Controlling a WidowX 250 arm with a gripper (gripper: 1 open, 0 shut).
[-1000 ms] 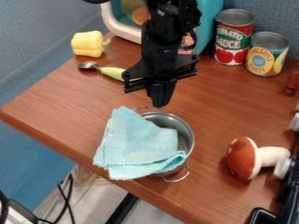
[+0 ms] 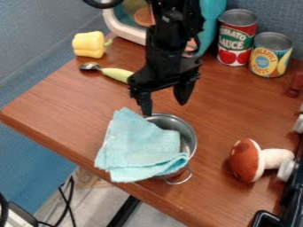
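Observation:
My black gripper (image 2: pixel 164 96) hangs over the middle of the wooden table, just behind a metal pot (image 2: pixel 182 133), with its two fingers spread apart and nothing visible between them. A light blue cloth (image 2: pixel 136 146) lies in and over the left side of the pot.
A tomato sauce can (image 2: pixel 236 40), a second can (image 2: pixel 270 58) and a small red object (image 2: pixel 295 87) stand at the back right. A yellow pepper (image 2: pixel 88 44) and a spoon lie back left. A toy mushroom (image 2: pixel 246 162) lies right of the pot. The table's left is otherwise clear.
My gripper's fingers have spread wider than they were about a second ago. The cloth and pot look unchanged.

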